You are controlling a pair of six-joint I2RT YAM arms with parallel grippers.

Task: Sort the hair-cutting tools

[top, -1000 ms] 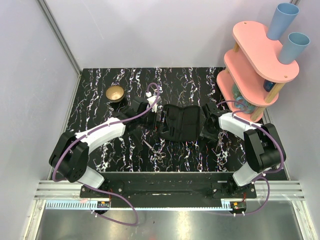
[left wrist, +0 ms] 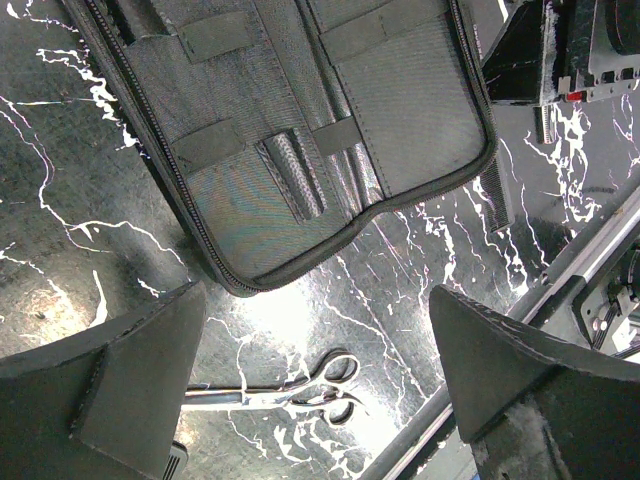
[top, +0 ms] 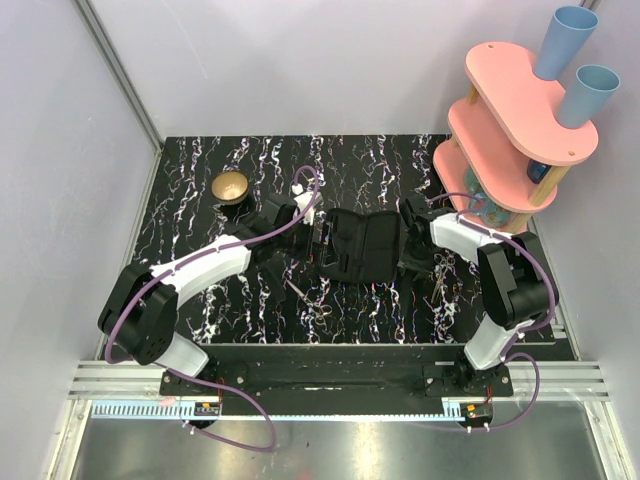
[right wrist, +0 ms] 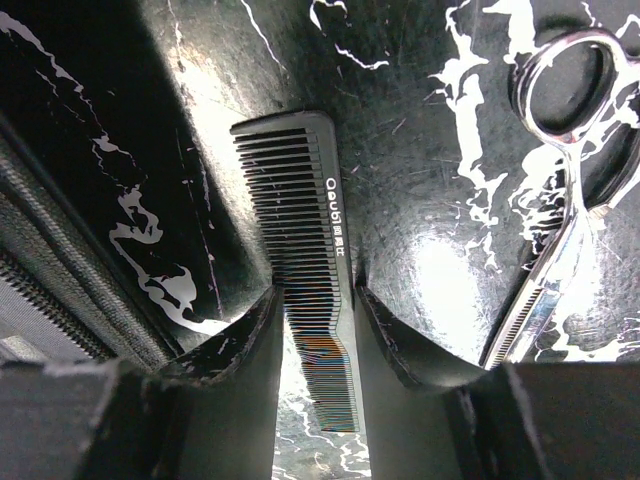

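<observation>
The black comb (right wrist: 335,240) lies flat along the dark marbled tabletop in the right wrist view, its teeth facing left. My right gripper is shut on it, a finger on each side. An open black zip case (top: 380,250) rests mid-table, just left of that gripper; one black item (left wrist: 290,175) sits under its straps. My left gripper stands wide open near the case's edge, nothing between its fingers. Below the case lies a pair of silver scissors (left wrist: 325,385). Toothed thinning scissors (right wrist: 555,250) are right of the comb.
A gold bowl (top: 230,187) stands at the back left. At the right rises a pink tiered shelf (top: 520,90) bearing blue cups (top: 588,97). The table's front edge runs well in front of both grippers. Bare tabletop shows behind the case.
My right arm has shifted slightly left, its elbow drawing inward, with the gripper staying beside the case. The left arm, case and scissors look unmoved.
</observation>
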